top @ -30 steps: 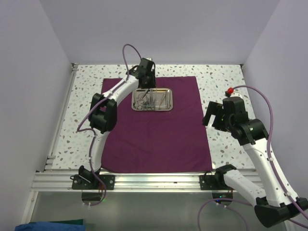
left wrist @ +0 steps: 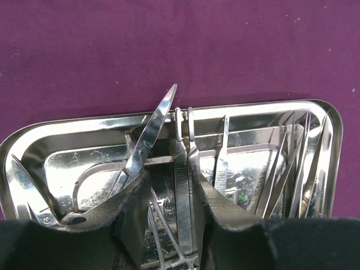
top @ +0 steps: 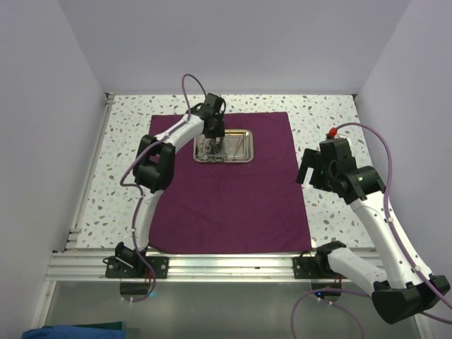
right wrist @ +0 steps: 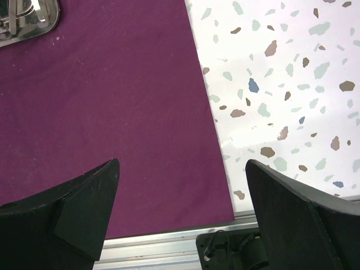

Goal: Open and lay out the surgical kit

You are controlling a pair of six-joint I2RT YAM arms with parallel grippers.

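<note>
A steel tray of surgical instruments rests on the purple cloth. In the left wrist view it holds scissors, slim handled instruments and several tweezer-like pieces. My left gripper is over the tray, its fingers partly apart around the middle instruments; whether anything is between them is unclear. My right gripper stands open and empty over the cloth's right side, with the tray's corner at upper left of its view.
The speckled table shows around the cloth. The cloth below the tray is bare. Metal rails run along the front edge.
My left gripper has moved slightly toward the front, farther over the tray. The right arm has moved slightly downward.
</note>
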